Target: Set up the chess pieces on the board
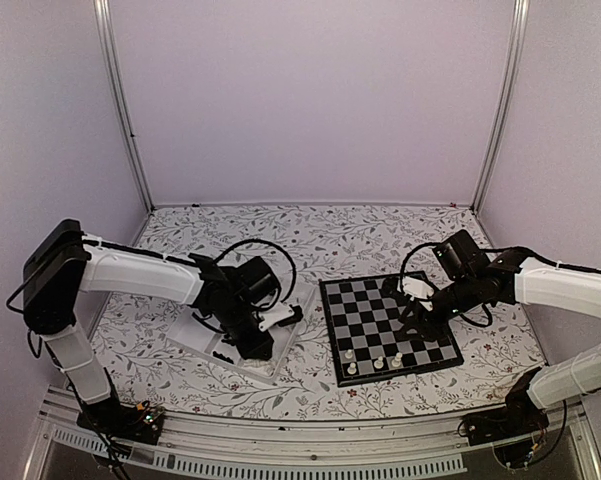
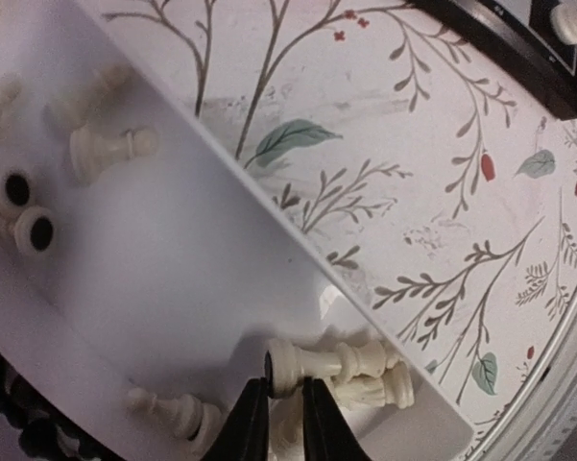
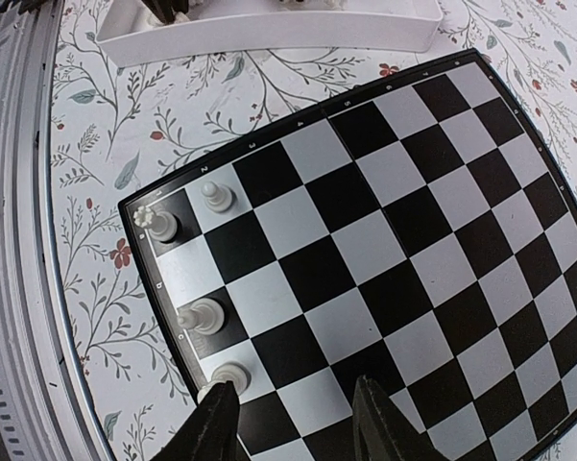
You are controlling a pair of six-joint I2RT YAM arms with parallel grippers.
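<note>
Over the near end of the white tray, in the left wrist view, my left gripper stands slightly open. A white piece (image 2: 346, 362) lies on its side right at the fingertips, overlapping other white pieces; no grip on it shows. More white pieces lie around the tray, among them a pawn (image 2: 110, 152). My right gripper is open and empty above the chessboard (image 3: 326, 331). At the board's near left corner several white pieces stand upright, including a rook (image 3: 158, 224), a pawn (image 3: 218, 198) and another piece (image 3: 204, 315).
The tray (image 1: 195, 345) sits left of the board, with a strip of patterned cloth (image 1: 315, 345) between them. Black pieces (image 2: 19, 408) lie along its other side. Most squares are bare. Behind the board the cloth is clear.
</note>
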